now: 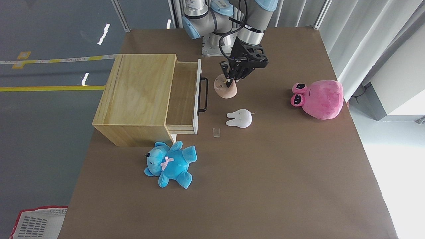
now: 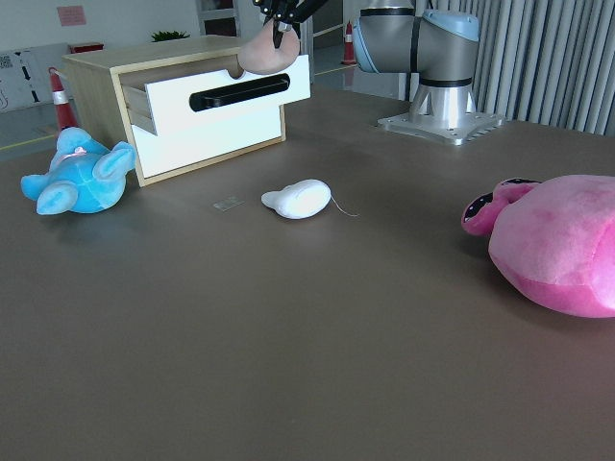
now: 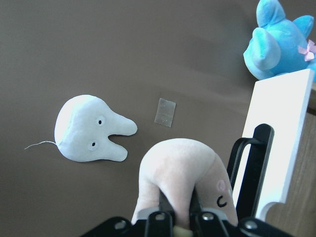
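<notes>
My gripper (image 1: 230, 75) is shut on a pale pink plush toy (image 1: 224, 89), held in the air beside the open drawer (image 1: 181, 91) of a wooden cabinet (image 1: 139, 87). In the left view the toy (image 2: 267, 53) is raised in front of the drawer's white front. In the wrist view the toy (image 3: 176, 168) fills the space between the fingers, with the drawer's black handle (image 3: 254, 173) to its right.
A white plush toy (image 1: 239, 118) and a small clear piece (image 1: 216, 132) lie on the table. A blue bear (image 1: 175, 163) lies by the cabinet's near end; a pink plush (image 1: 320, 99) sits at the right. The near table is clear.
</notes>
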